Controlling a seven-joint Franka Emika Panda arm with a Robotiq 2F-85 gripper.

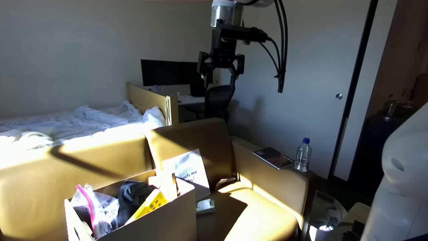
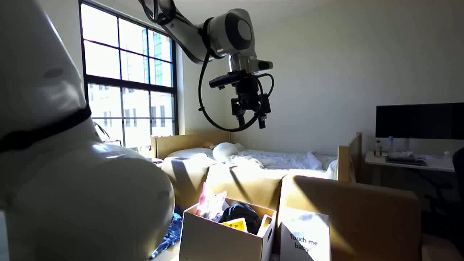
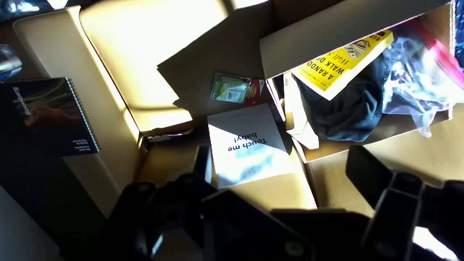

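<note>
My gripper (image 1: 219, 82) hangs high above the sofa, open and empty. In the wrist view its fingers (image 3: 368, 174) stand wide apart over the sofa back. Below is a white cardboard box (image 2: 219, 241) holding a yellow book (image 3: 337, 65), dark cloth (image 3: 348, 111) and a clear plastic bag (image 3: 409, 74) with a pink edge. Against the sofa back, beside the box, leans a white sign (image 3: 248, 145) reading "Touch me baby!". On the seat near it lies a small greenish package (image 3: 231, 88), apart from the gripper.
On the sofa arm lie a dark spiral notebook (image 1: 273, 157) and a clear bottle (image 1: 303, 154) with a blue cap, standing upright. Behind the sofa is a bed (image 1: 80, 120). Part of the sofa seat (image 3: 143, 52) is bare.
</note>
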